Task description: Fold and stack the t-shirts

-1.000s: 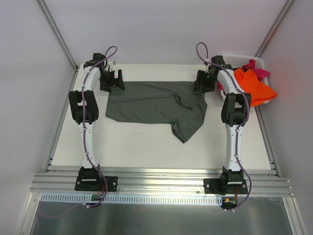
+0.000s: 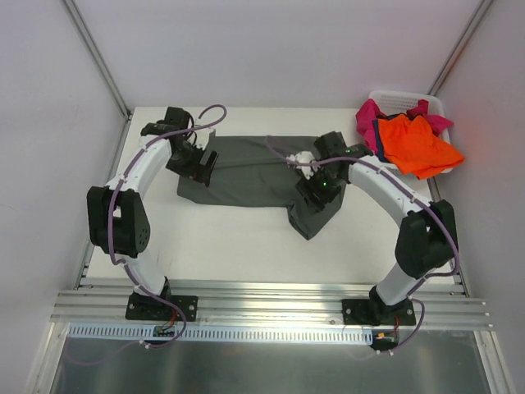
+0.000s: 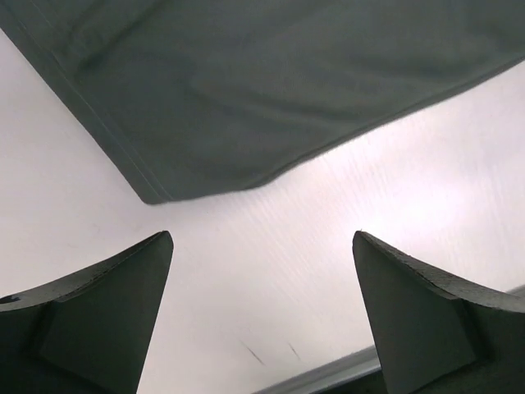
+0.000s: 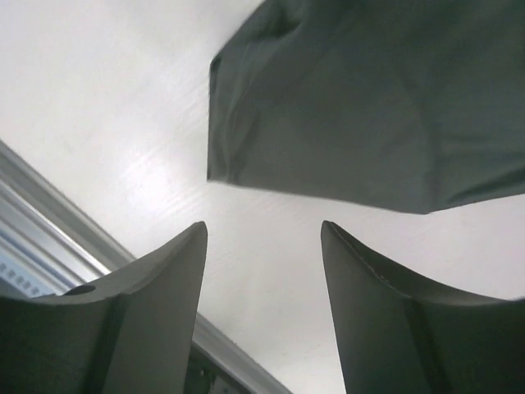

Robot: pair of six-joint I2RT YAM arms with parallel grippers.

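Observation:
A dark grey t-shirt [image 2: 246,189] lies spread on the white table, one sleeve pointing toward the front. My left gripper [image 2: 203,168] is open over its left end; in the left wrist view a shirt corner [image 3: 164,164] lies just beyond the empty fingertips. My right gripper [image 2: 313,193] hangs over the shirt's right part, partly hiding it. In the right wrist view its fingers stand apart with nothing between, below the sleeve's edge [image 4: 312,156].
A white basket [image 2: 398,100] at the back right holds orange [image 2: 418,148] and pink shirts, hanging over its rim. The front of the table [image 2: 230,250] is clear.
Both grippers have come down from the back of the table toward the front, the left also moving right and the right moving left. The shirt looks unchanged.

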